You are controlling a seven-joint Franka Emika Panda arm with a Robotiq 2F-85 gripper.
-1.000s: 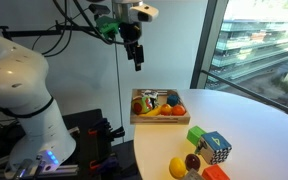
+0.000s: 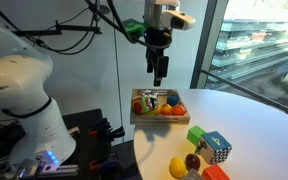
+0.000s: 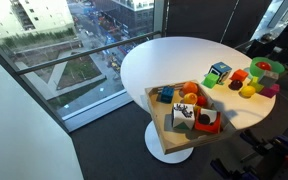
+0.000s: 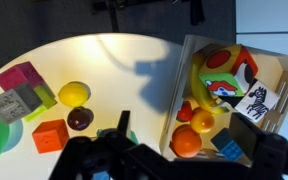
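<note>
My gripper [image 2: 155, 76] hangs empty in the air above the wooden box [image 2: 160, 120]. In the wrist view its two dark fingers [image 4: 124, 155] stand well apart, so it is open. Inside the box are an orange [image 4: 187, 141], a smaller orange fruit [image 4: 202, 121], a blue cube [image 4: 226, 145], a block with a zebra picture [image 4: 257, 102] and a red-and-green patterned block. On the white table, outside the box, lie a yellow lemon [image 4: 74, 94], a dark plum-like ball [image 4: 80, 119] and an orange-red cube [image 4: 50, 136].
A grey cube [image 4: 14, 102] and a magenta cube [image 4: 19, 77] sit by a green bowl [image 3: 261, 64]. Farther along the table stands a patterned blue cube [image 2: 213, 147] beside a green block [image 2: 195, 133]. Much of the tabletop [image 3: 169, 65] behind the box is bare.
Over the last second my gripper has shifted to the right and slightly lower in exterior view 1, staying raised. The box and the things on the table have not moved.
</note>
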